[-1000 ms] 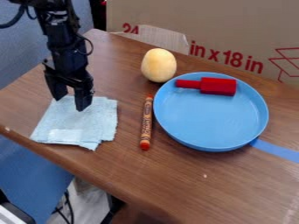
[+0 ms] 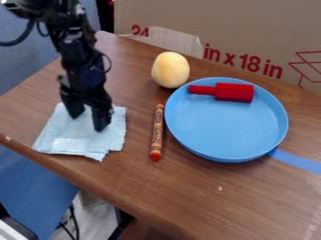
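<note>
My black gripper [image 2: 88, 114] is lowered onto the upper part of a light blue folded cloth [image 2: 71, 140] at the left of the table; its fingertips are at the cloth, and I cannot tell whether they hold any of it. To the right lie an orange crayon-like stick [image 2: 158, 133] and a blue plate [image 2: 221, 136] with a red object [image 2: 232, 92] on its back rim. A pale yellow round object [image 2: 171, 69] stands behind them.
A cardboard box [image 2: 220, 33] stands along the back. The wooden table [image 2: 175, 202] is bare at the front right. Its front-left edge runs just beyond the cloth.
My gripper came down onto the cloth over the last second. The other things stay where they were.
</note>
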